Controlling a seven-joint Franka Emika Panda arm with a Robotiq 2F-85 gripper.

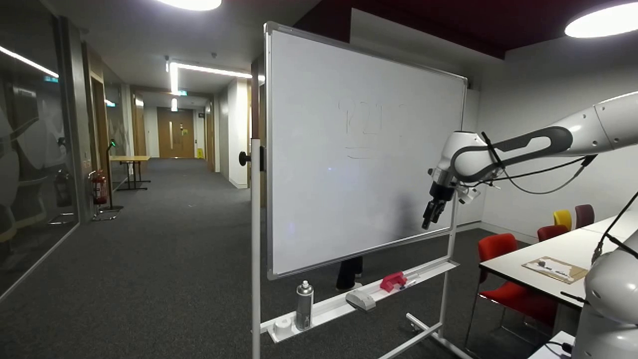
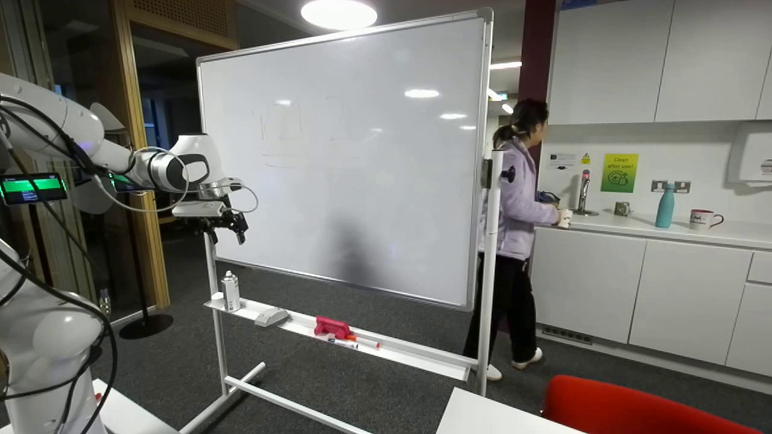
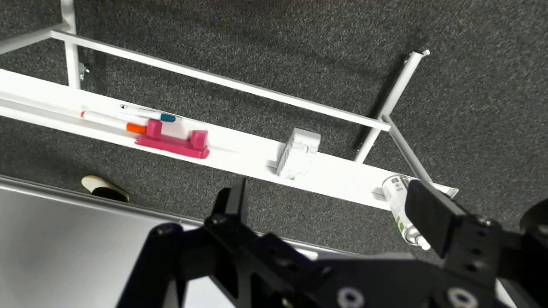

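Note:
My gripper [image 1: 431, 222] hangs in front of the whiteboard [image 1: 359, 197], above its tray, with the fingers apart and nothing between them. Faint pen strokes show on the upper part of the board. On the white tray [image 3: 349, 180] lie a grey-white eraser [image 3: 298, 156], a pink holder [image 3: 172, 143], an orange-tipped marker [image 3: 108, 120] and a blue-tipped marker [image 3: 149, 112]. A spray can [image 3: 399, 205] stands at one end of the tray, partly behind one of my fingers [image 3: 429, 213] in the wrist view. Beside the can is a small white roll [image 1: 282, 326].
Behind the board a person [image 2: 517, 188] stands near a counter [image 2: 615, 225] with mugs and a teal bottle [image 2: 664, 207]. A red chair [image 1: 499, 248] and a white table [image 1: 508, 263] are to the right in exterior view 1. The board's posts flank the tray.

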